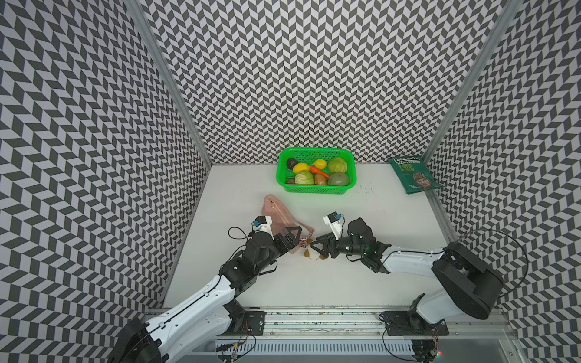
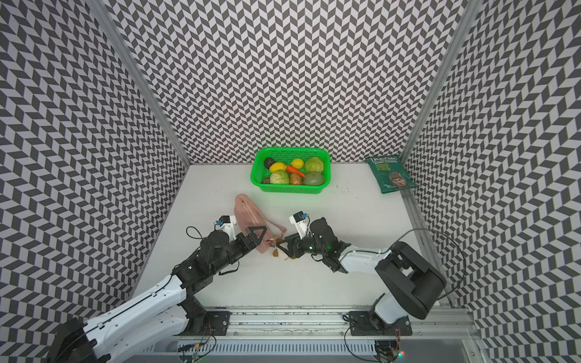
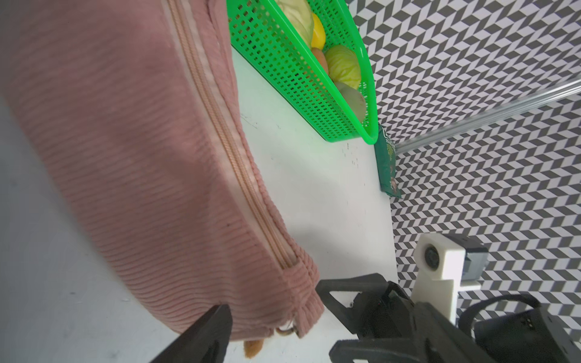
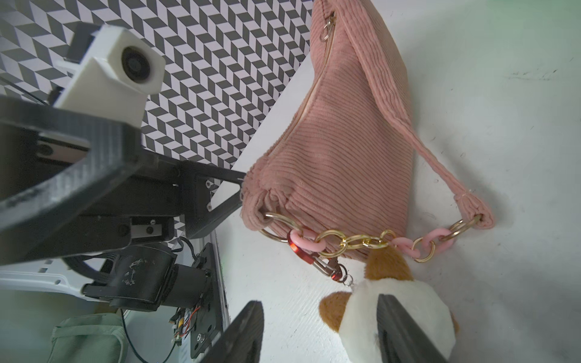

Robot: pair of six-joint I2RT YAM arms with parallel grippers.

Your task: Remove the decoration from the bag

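Note:
A pink ribbed bag (image 3: pixel 175 199) lies on the table. Along its near end, a chain of pink and gold links (image 4: pixel 357 242) runs to the strap. From a red clasp (image 4: pixel 300 248) by the bag's ring hangs the decoration, a white and brown plush toy (image 4: pixel 390 314). My left gripper (image 1: pixel 295 234) is at the bag's near end, its fingers apart; in the right wrist view its tip overlaps the bag's edge, and contact is unclear. My right gripper has its fingers apart, one in front of the plush, with nothing seen held between them.
Behind the bag stands a green basket (image 1: pixel 314 188) of fruit and vegetables. A green snack packet (image 1: pixel 414 173) lies at the far right. The table's front and right middle are clear. Both grippers are close together.

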